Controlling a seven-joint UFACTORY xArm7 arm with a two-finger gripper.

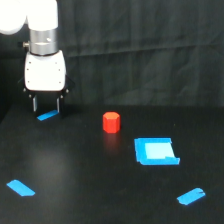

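Observation:
My gripper hangs at the upper left, pointing down. Its two dark fingers stand well apart, and I see nothing held between them. Close under the fingertips, a small blue strip lies on the dark table. A red block with angled sides stands near the middle, to the right of the gripper and clear of it. Farther right and nearer the camera is a white square with a blue border; whether it is flat or a shallow tray I cannot tell.
Two more blue strips lie on the black table: one strip at the front left, another strip at the front right. A dark curtain closes off the back. Open table spreads across the front middle.

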